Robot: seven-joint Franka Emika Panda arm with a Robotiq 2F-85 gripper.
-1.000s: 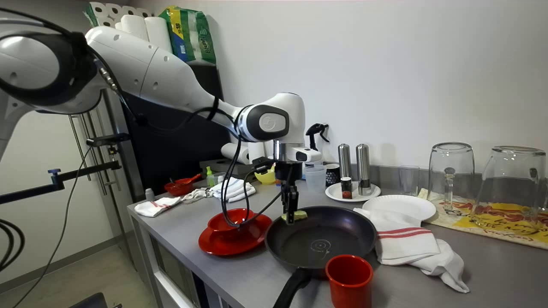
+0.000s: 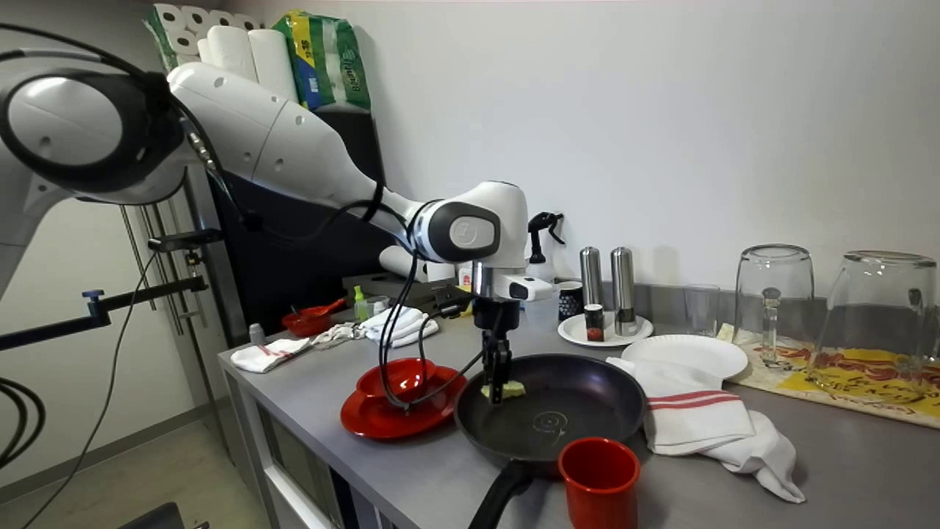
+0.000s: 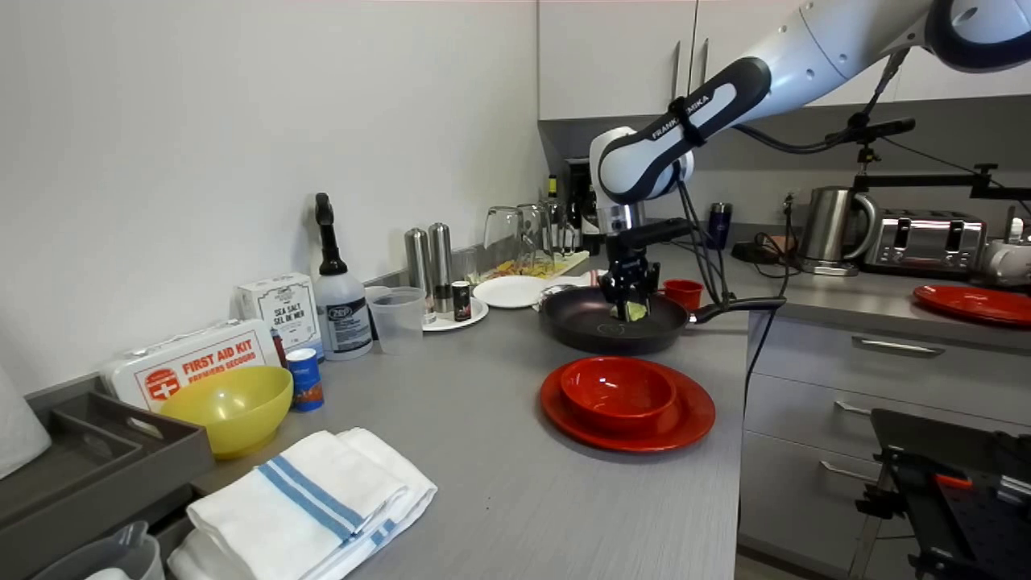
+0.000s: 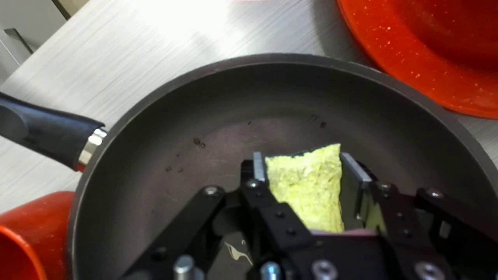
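A small yellow-green sponge (image 4: 303,186) with a dark underside sits between the fingers of my gripper, which is shut on it. Both are low inside the black frying pan (image 2: 564,401), toward its side near the red plate. From exterior view 1, the sponge (image 2: 515,389) sticks out to the right of the gripper (image 2: 496,395). Whether it touches the pan's bottom I cannot tell. A few dark crumbs lie on the pan's floor in the wrist view.
A red bowl (image 3: 619,395) rests on a red plate (image 3: 691,425) beside the pan. A red cup (image 2: 601,485) stands close to the pan's handle (image 2: 502,495). On the other side lies a white towel (image 2: 696,414) with red stripes. Bare counter shows in front of the red plate.
The arm has come down, lowering my gripper and the sponge from around the pan's rim to deeper inside it. The pan, bowl and cup have stayed put.
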